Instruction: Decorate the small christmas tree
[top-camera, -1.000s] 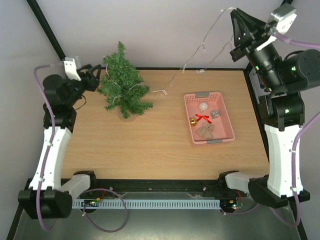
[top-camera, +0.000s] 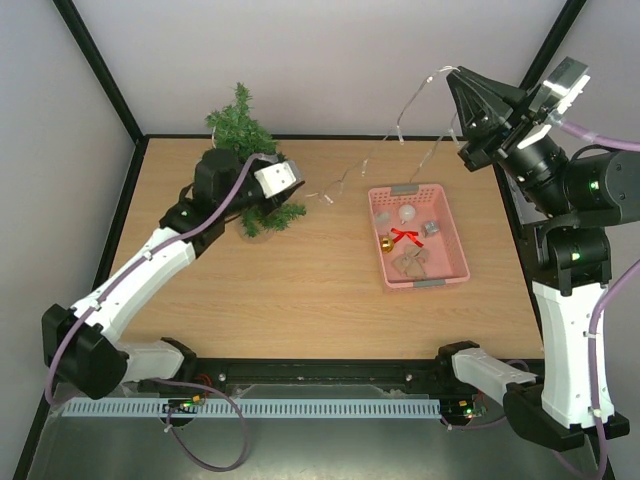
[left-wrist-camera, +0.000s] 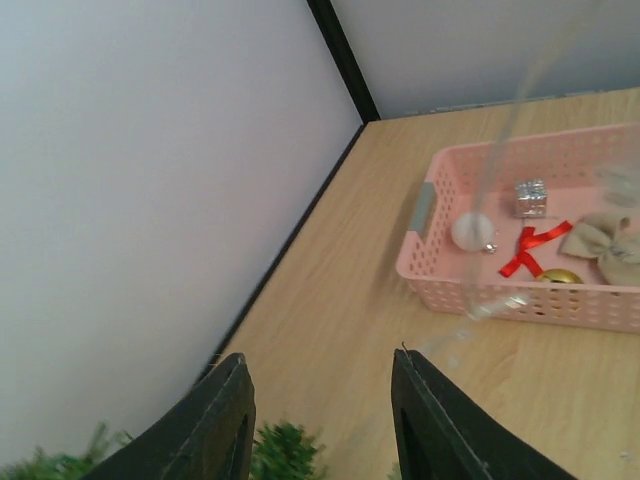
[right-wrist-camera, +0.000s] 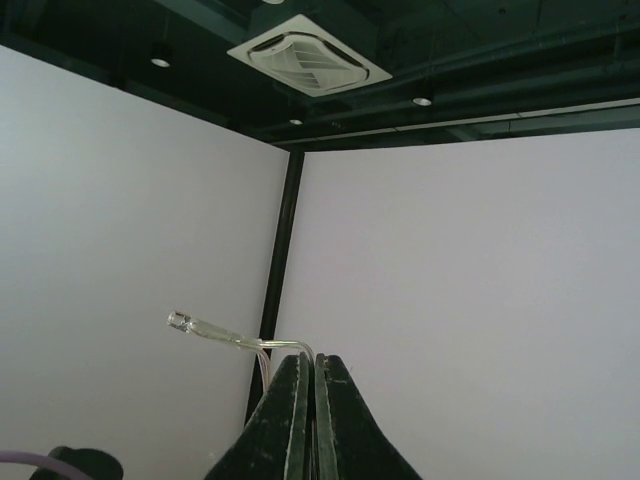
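The small green tree (top-camera: 238, 124) stands back left on the table, partly hidden by my left gripper (top-camera: 298, 186), which is over it with open fingers; its branches show low in the left wrist view. A clear light string (top-camera: 405, 110) runs from near the tree up to my right gripper, held high at the right. That gripper is shut on the thin wire, with a small clear end piece (right-wrist-camera: 195, 325) sticking out.
A pink basket (top-camera: 460, 255) on the right of the table holds a white ball (left-wrist-camera: 470, 230), a silver cube (left-wrist-camera: 530, 198), a red bow (left-wrist-camera: 515, 260), a gold bell (top-camera: 386, 243) and a beige bow (left-wrist-camera: 620, 255). The table's front half is clear.
My left arm has swung right from the left wall to over the tree. My right gripper has shifted down and slightly left with the string.
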